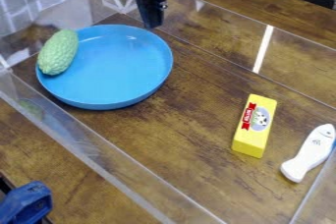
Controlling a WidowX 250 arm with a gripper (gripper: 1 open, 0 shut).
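The black gripper (151, 17) is at the top centre, above and behind the blue plate (118, 71). It looks shut, with nothing visible between its fingers, though it is small and dark. A green, textured oval vegetable (58, 51) rests on the left side of the plate. A yellow box (254, 126) with a red label lies on the wooden table at the right. A white elongated object (308, 152) lies to the right of the box.
A blue object (24, 206) sits at the bottom left corner. Clear plastic edging crosses the left and lower parts of the view. The middle of the table (184, 130) is bare.
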